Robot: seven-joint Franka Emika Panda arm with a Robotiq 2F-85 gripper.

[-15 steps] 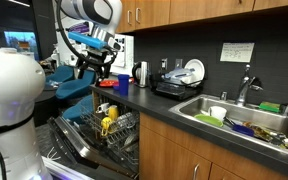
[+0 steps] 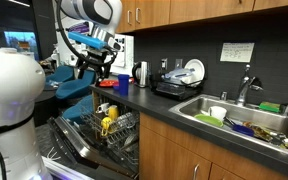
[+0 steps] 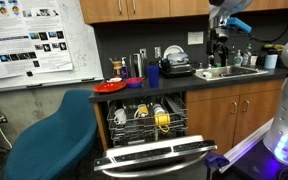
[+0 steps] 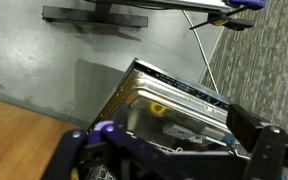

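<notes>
My gripper (image 2: 92, 74) hangs high over the open dishwasher, pointing down, at the left of exterior view 1. In the wrist view its dark fingers stand wide apart, open, with nothing held between them. Below sits the pulled-out dishwasher rack (image 3: 134, 130), holding several dishes. A yellow mug (image 3: 164, 121) is at the rack's right side in exterior view 2; a yellow patch (image 4: 157, 108) shows beneath the gripper in the wrist view. The lowered dishwasher door (image 3: 154, 158) lies in front of the rack.
The dark counter (image 2: 149, 98) carries a blue container (image 3: 152, 76), a red plate (image 3: 111, 86) and a dish rack with a white plate (image 2: 194, 70). To the right is the sink (image 2: 199, 108), with a green-and-white bowl (image 2: 218, 112) and utensils. Open floor (image 4: 44, 60) lies before the dishwasher.
</notes>
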